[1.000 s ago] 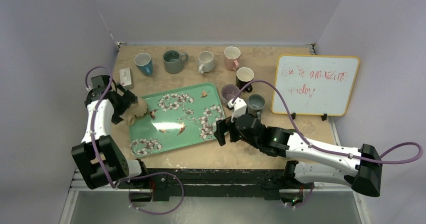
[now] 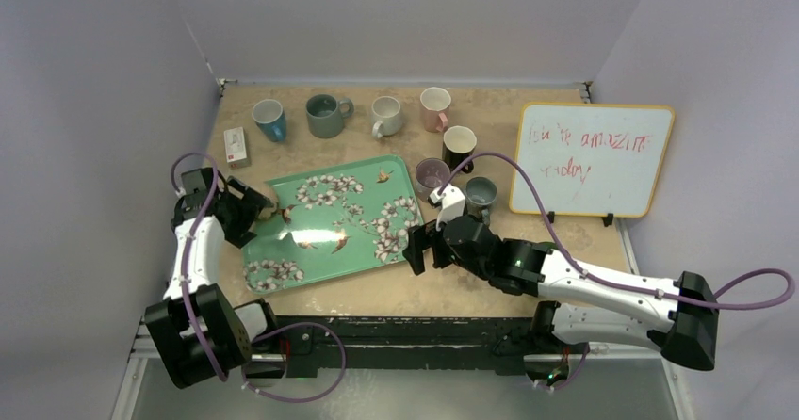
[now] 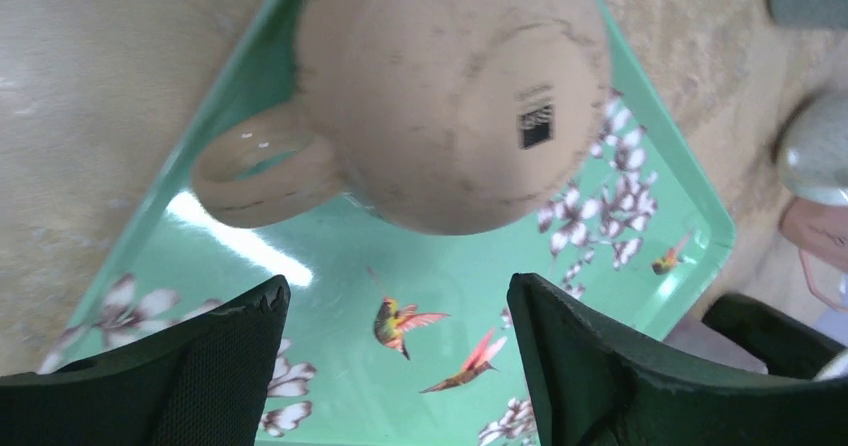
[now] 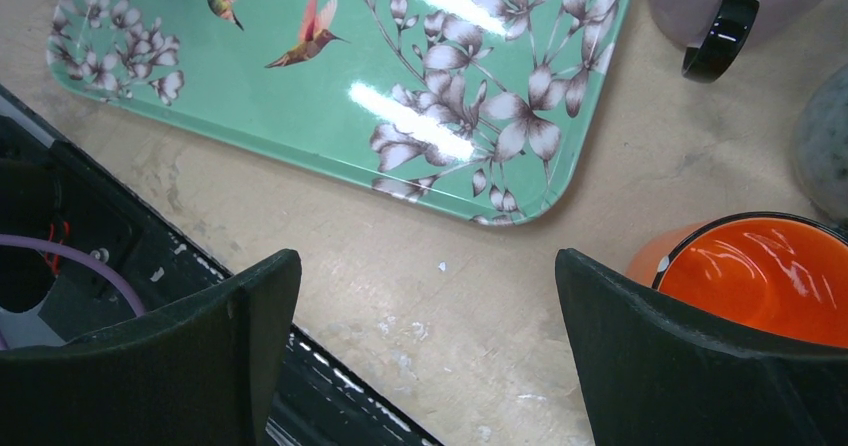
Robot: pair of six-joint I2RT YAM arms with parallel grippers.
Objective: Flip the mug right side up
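Observation:
An upside-down beige mug point(image 3: 450, 96), base facing up and handle point(image 3: 265, 181) pointing left in the left wrist view, sits at the left end of the green tray point(image 2: 330, 260). In the top view my left gripper point(image 2: 243, 215) hangs over it and mostly hides it; in the left wrist view its fingers are apart with nothing held between them, the mug just beyond the tips. My right gripper point(image 2: 422, 255) is open and empty at the tray's right front corner.
Several mugs stand along the back point(image 2: 328, 116) and right of the tray, an orange one point(image 4: 760, 281) beside my right gripper. A small box point(image 2: 236, 147) lies at the back left, a whiteboard point(image 2: 591, 161) at the right.
My left gripper has moved right and toward the front, over the beige mug, covering more of it in the top view. The right arm has barely moved.

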